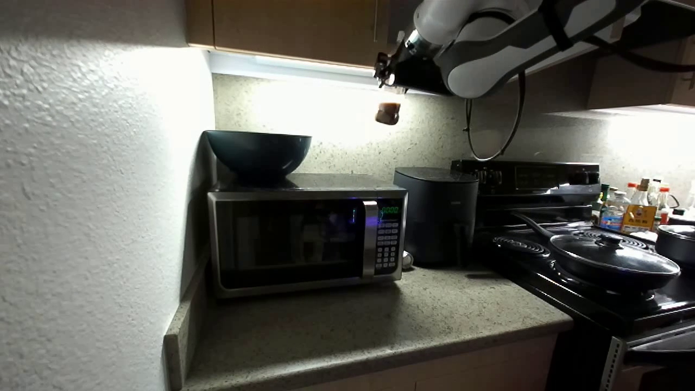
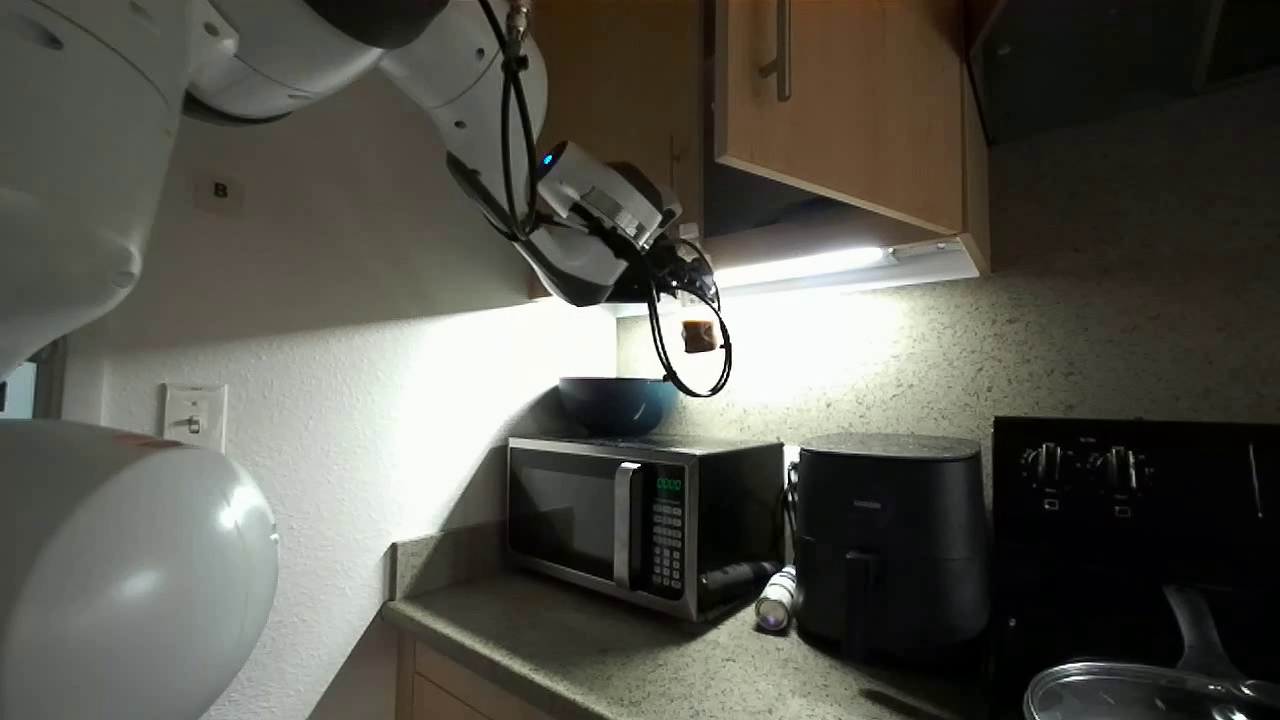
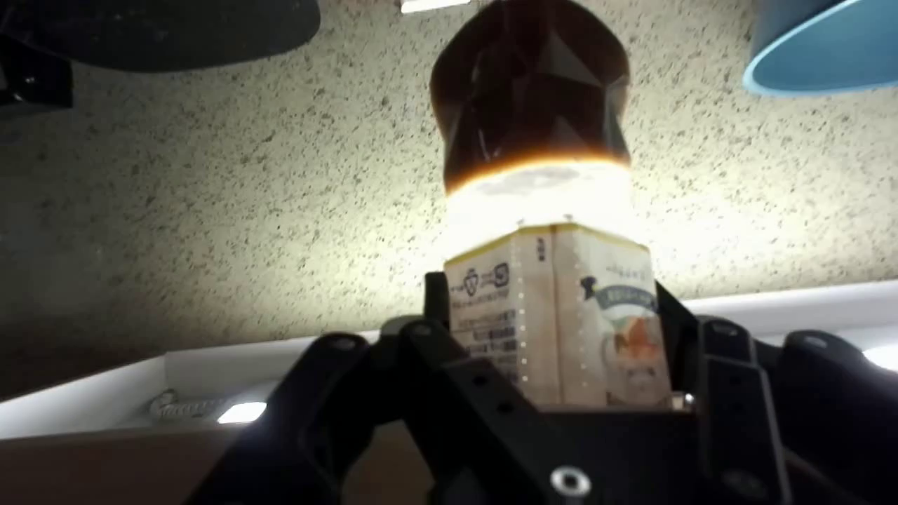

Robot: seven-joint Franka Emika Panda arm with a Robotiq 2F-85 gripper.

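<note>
A clear jar [image 3: 581, 311] with a printed paper label and dark brown contents is held in my gripper, which is shut on its labelled part. The wrist view looks upside down, with the jar's brown end toward the top. From outside, the jar [image 1: 387, 113] hangs below the gripper [image 1: 385, 68], clear of the microwave top and near the lit cabinet underside. In exterior view 2 the brown part of the jar [image 2: 699, 336] shows behind a loop of cable; the gripper's fingers are partly hidden there.
A wooden cabinet door [image 2: 840, 108] stands swung open above. Below are the microwave [image 1: 293, 241], with a dark blue bowl [image 1: 257, 153] on top, and a black air fryer [image 1: 435, 215]. A lidded pan [image 1: 609, 257] sits on the stove. The front counter [image 1: 365, 319] is clear.
</note>
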